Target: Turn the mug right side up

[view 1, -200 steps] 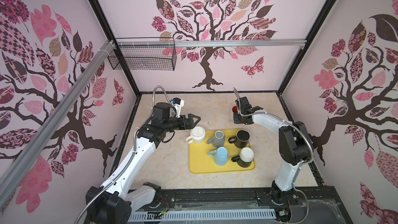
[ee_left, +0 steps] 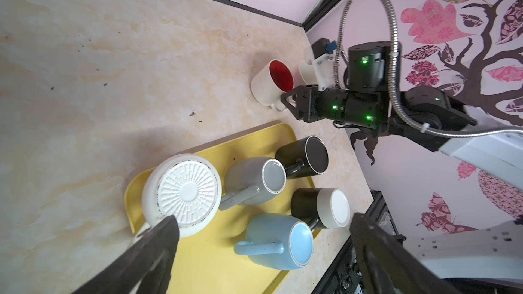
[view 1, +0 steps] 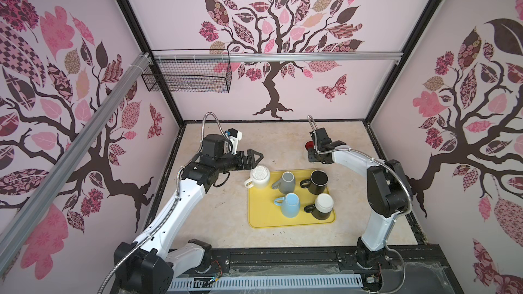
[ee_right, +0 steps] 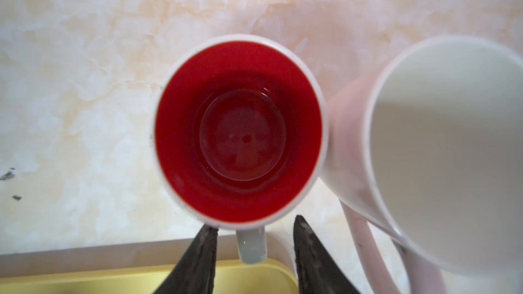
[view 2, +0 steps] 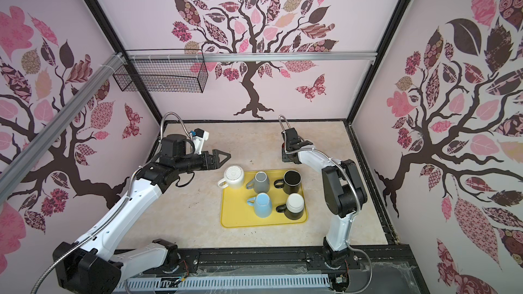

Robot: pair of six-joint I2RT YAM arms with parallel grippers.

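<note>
A white mug with a red interior (ee_right: 239,130) stands upright on the table behind the tray, its mouth facing up. Its handle (ee_right: 252,247) points toward the tray. My right gripper is open around that handle, with a gap on either side of it. Over the tray's back-left corner, my left gripper stands open and empty. Below it, a white mug (ee_left: 188,193) is base up on the tray's edge. A grey mug (ee_left: 256,179), a light blue mug (ee_left: 277,241) and a black mug with a white base (ee_left: 321,208) are also base up.
A second white mug (ee_right: 446,152), mouth up, stands right beside the red-interior mug. The yellow tray (view 1: 267,215) also holds a black mug (view 1: 318,181). The table (view 1: 267,136) is clear behind the tray, left of the upright mugs. A wire basket (view 1: 188,76) hangs high at left.
The left arm is nearly still.
</note>
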